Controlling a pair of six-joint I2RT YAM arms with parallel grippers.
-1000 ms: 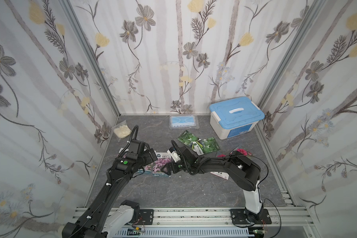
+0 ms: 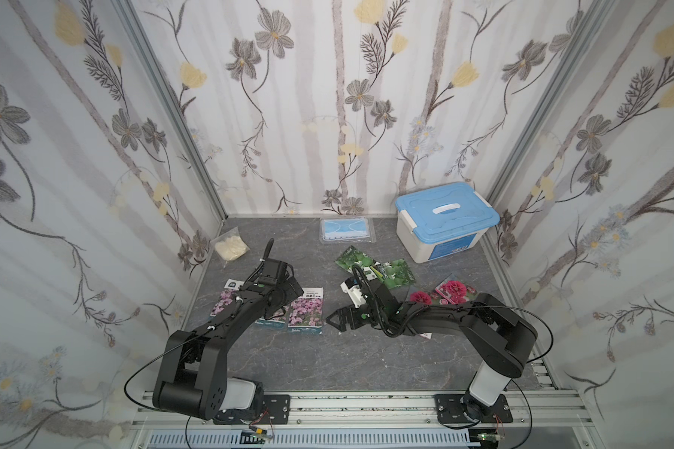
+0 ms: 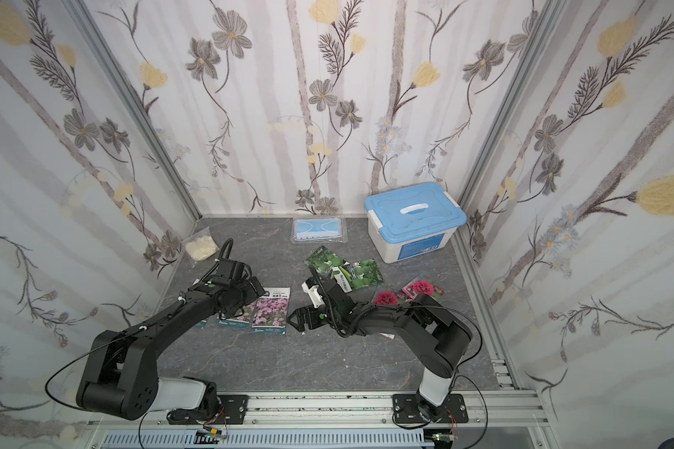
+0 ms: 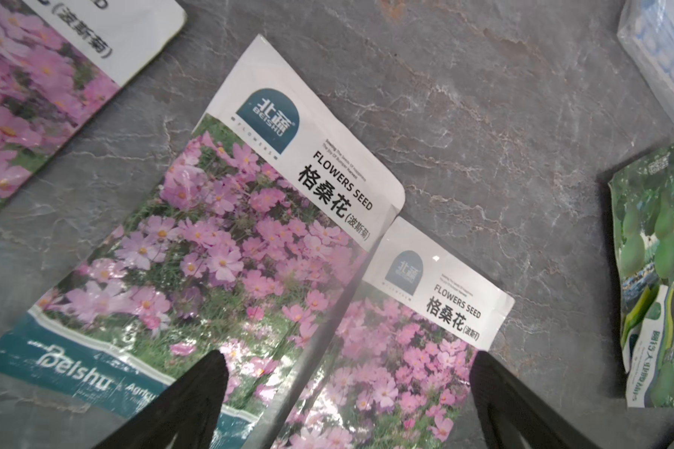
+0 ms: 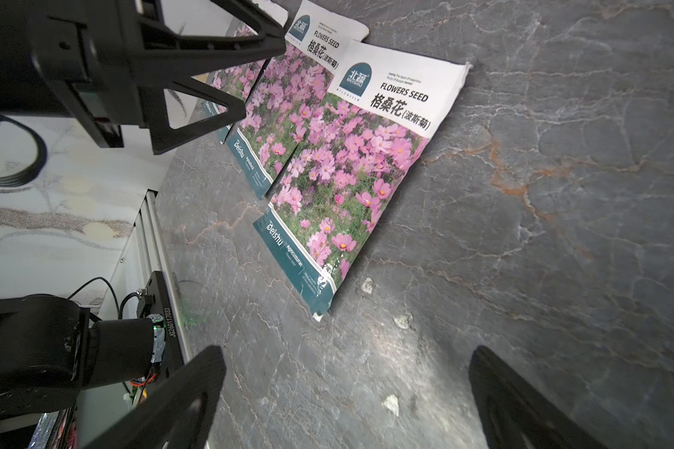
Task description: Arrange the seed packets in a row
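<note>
Three pink-flower seed packets lie face up, side by side, at the left of the table. The rightmost pink packet (image 2: 305, 310) shows fully in the top left view; the middle packet (image 4: 224, 239) touches or slightly overlaps it. The left packet (image 4: 30, 104) stands a small gap apart. Over the middle and right packets my left gripper hangs open, holding nothing. My right gripper is open and empty, over bare table just right of the rightmost packet. Green packets (image 2: 374, 268) lie askew farther back; red-flower packets (image 2: 457, 290) are partly hidden behind the right arm.
A blue-lidded box (image 2: 447, 224) stands at the back right. A clear case with blue contents (image 2: 346, 229) lies at the back middle, and a bag of pale pieces (image 2: 230, 245) at the back left. The front table strip is clear.
My right gripper has drawn back to the right, off the rightmost pink packet. The left arm has shifted, its elbow swinging up, with its gripper still above the packets.
</note>
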